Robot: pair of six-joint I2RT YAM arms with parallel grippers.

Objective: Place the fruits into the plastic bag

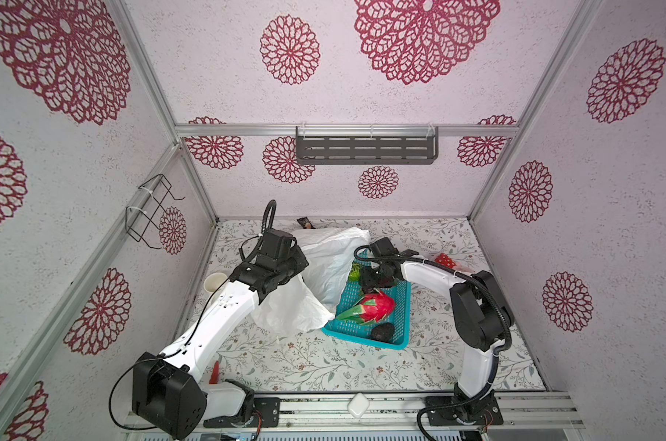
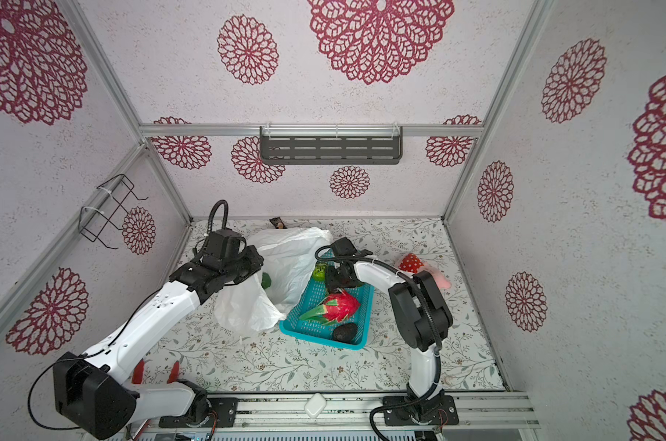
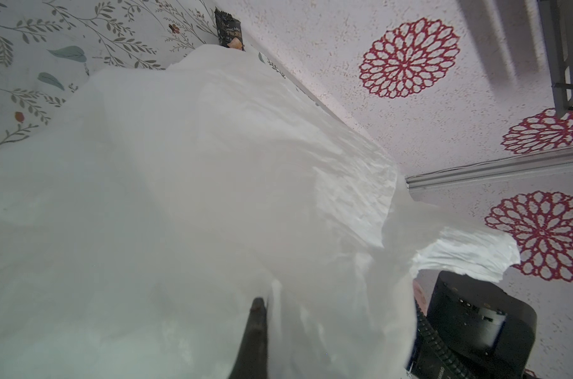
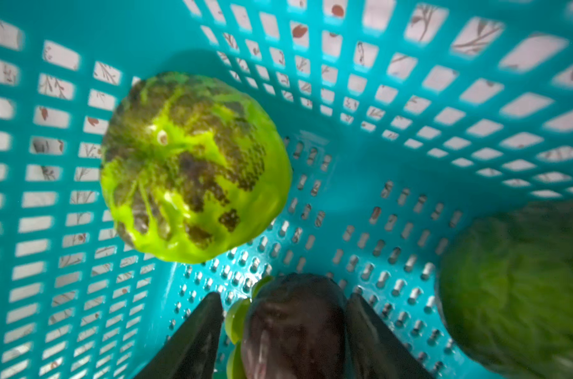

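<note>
A white plastic bag (image 1: 325, 257) is held up beside a teal basket, its mouth toward the basket. My left gripper is shut on the bag's film; one dark finger shows. In the right wrist view, my right gripper is part open inside the basket, with fingers on either side of a dark purple fruit (image 4: 292, 328) with green leaves at its base. A yellow-green mottled fruit (image 4: 194, 167) lies against the basket wall, and a dark green round fruit (image 4: 520, 284) at the right. A red dragon fruit (image 1: 377, 307) and a dark fruit (image 1: 382, 332) lie nearer the front.
The teal basket (image 1: 402, 323) has raised, perforated walls around the fruits. A green thing (image 2: 266, 280) shows in the bag's opening. A white cup (image 1: 215, 282) stands at left, a red dotted item (image 1: 444, 259) at right. The front table is clear but for something red at the left, near my left arm's base.
</note>
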